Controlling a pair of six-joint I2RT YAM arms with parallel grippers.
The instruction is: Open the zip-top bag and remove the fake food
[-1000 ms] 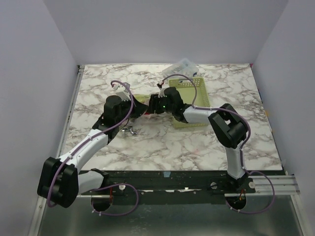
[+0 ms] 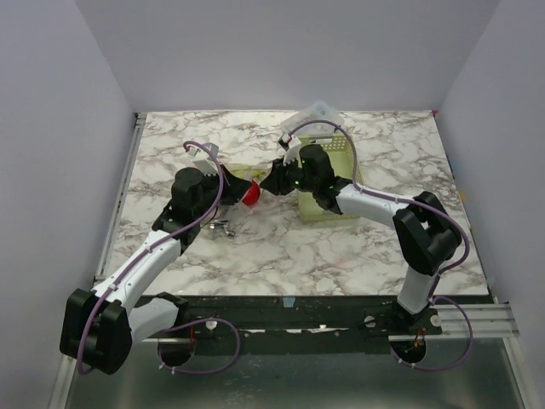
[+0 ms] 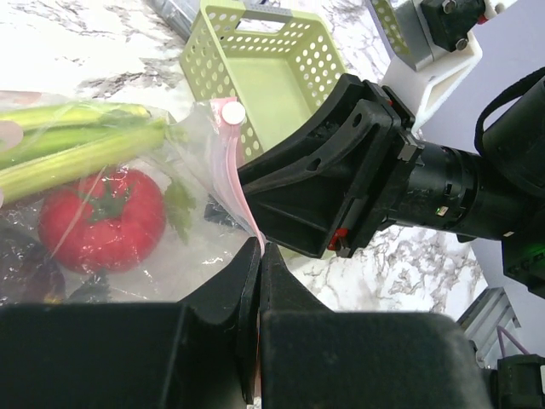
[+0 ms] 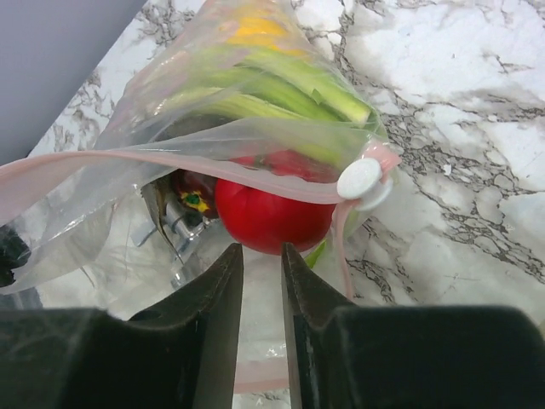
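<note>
The clear zip top bag (image 3: pixel 183 281) has its mouth parted, with a pink zip strip (image 4: pixel 243 175) and a white slider (image 4: pixel 359 179). Inside lie a red tomato (image 4: pixel 272 217), green celery stalks (image 4: pixel 294 89) and a yellow piece (image 4: pixel 255 34). My left gripper is shut on the bag's pink edge, which runs down to its fingertips. At the mouth, below the tomato in the right wrist view, is my right gripper. A narrow gap shows between its fingers, with clear plastic seen through it; whether that plastic is gripped cannot be told.
A green perforated basket (image 2: pixel 328 213) stands right of the bag, behind my right gripper. Behind the basket lies a clear plastic container (image 2: pixel 313 115). Small metal pieces (image 2: pixel 223 228) are near the left gripper. The front of the marble table (image 2: pixel 341 264) is clear.
My right arm has shifted toward the front right while its gripper stays near the bag's mouth. The left gripper has dipped slightly toward the front, and more of the red tomato shows between the grippers.
</note>
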